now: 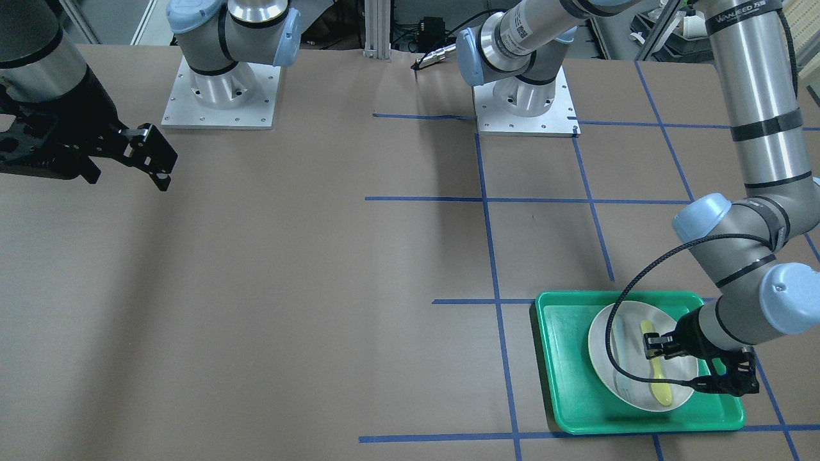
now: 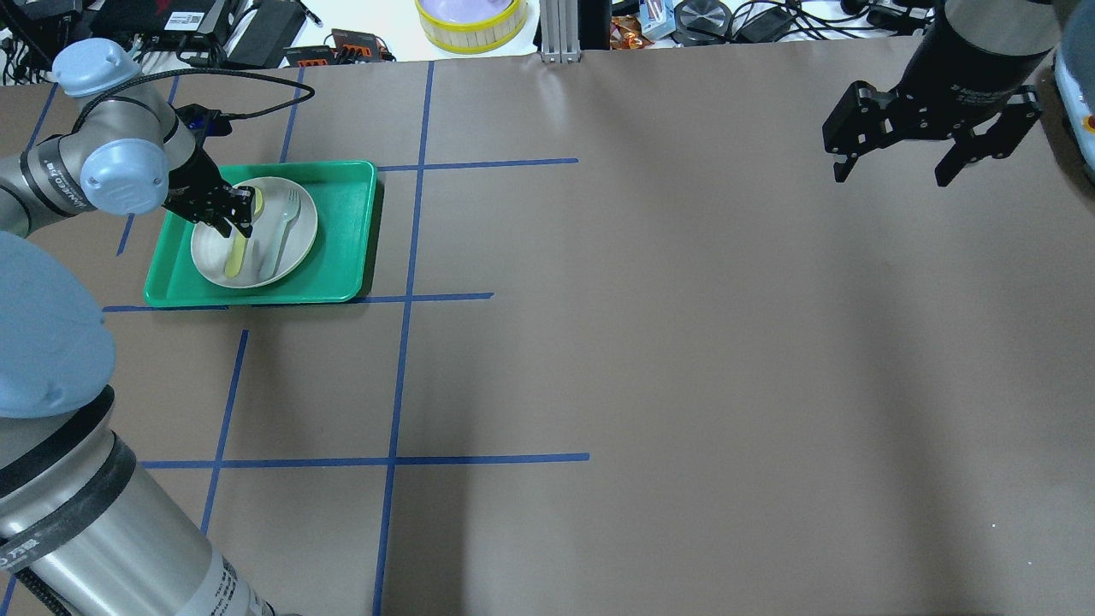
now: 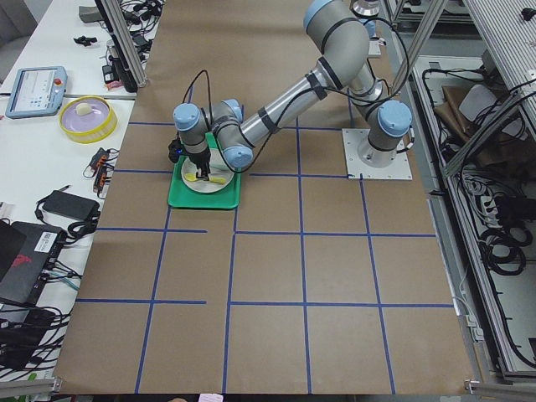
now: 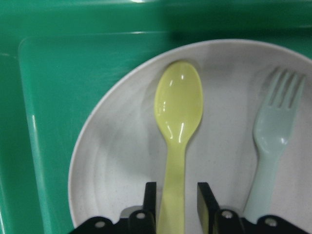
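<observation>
A white plate (image 4: pixel 122 151) sits in a green tray (image 2: pixel 339 205). On it lie a yellow spoon (image 4: pixel 178 107) and a pale mint fork (image 4: pixel 273 131), side by side. My gripper is low over the plate, its two fingertips open on either side of the spoon's handle, with a gap to each. In the camera front view the gripper (image 1: pixel 651 346) is at the spoon's upper part, and the cable crosses in front of the plate.
Another black gripper (image 2: pixel 924 144) hangs at the opposite side of the table. The taped table surface (image 2: pixel 667 359) between them is clear. Cables and boxes line the far edge in the top view.
</observation>
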